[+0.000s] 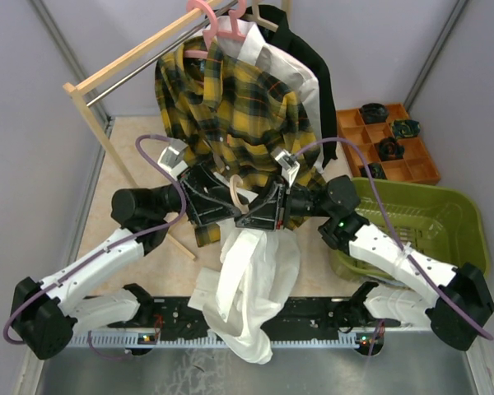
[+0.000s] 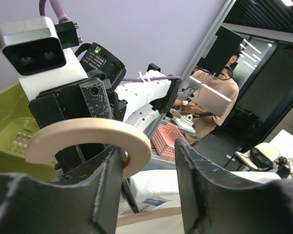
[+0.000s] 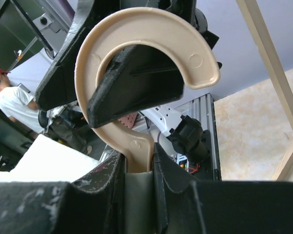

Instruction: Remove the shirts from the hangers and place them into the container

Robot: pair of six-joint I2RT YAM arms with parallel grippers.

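A beige hanger hook (image 1: 235,188) stands up from the white shirt (image 1: 251,280), which hangs below the two grippers in the top view. My right gripper (image 1: 249,216) is shut on the hook's neck (image 3: 138,156), as the right wrist view shows. Right at the hook, my left gripper (image 1: 230,207) is part open. One of its fingers (image 3: 136,80) passes through the curve of the hook and another is on the far side, so the hook's side lies between them. In the left wrist view the hook (image 2: 88,132) curls close by the left fingertip. The hanger's lower body is hidden inside the shirt.
Behind the arms, a plaid shirt (image 1: 230,107) and other garments hang on a wooden rack (image 1: 132,58). On the right stand a green basket (image 1: 469,239) and an orange compartment tray (image 1: 420,169). The grippers are very close together.
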